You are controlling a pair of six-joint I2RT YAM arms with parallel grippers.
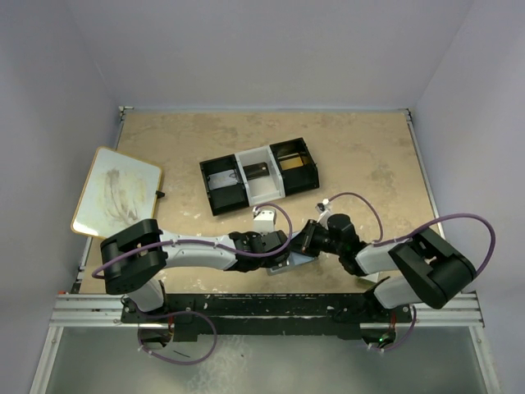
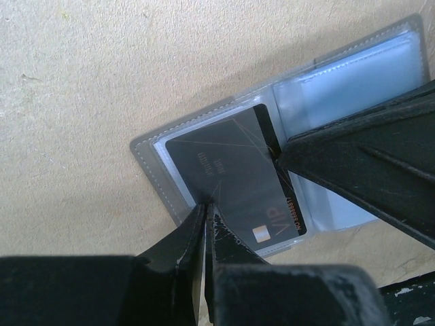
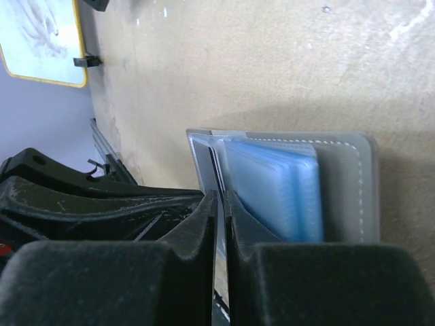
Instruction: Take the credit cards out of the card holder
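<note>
The open card holder [image 2: 326,75] lies flat on the table, grey-edged with pale blue pockets. A dark VIP card [image 2: 231,170] sits in its pocket. My left gripper is shut, its tips pressed over the card holder's near edge at the card, nothing visible between them. From the right, my right gripper reaches the card's black-striped side edge, by the middle of the holder. Its fingers [image 3: 239,221] stand very close together; whether they pinch the card's edge is hidden. In the top view both arms partly cover the card holder [image 1: 279,269].
Behind the arms stands a box with black compartments [image 1: 224,199] on either side of a white one [image 1: 261,182], holding some cards. A yellow-edged white board [image 1: 117,193] leans at the left. Table to the right of the box is clear.
</note>
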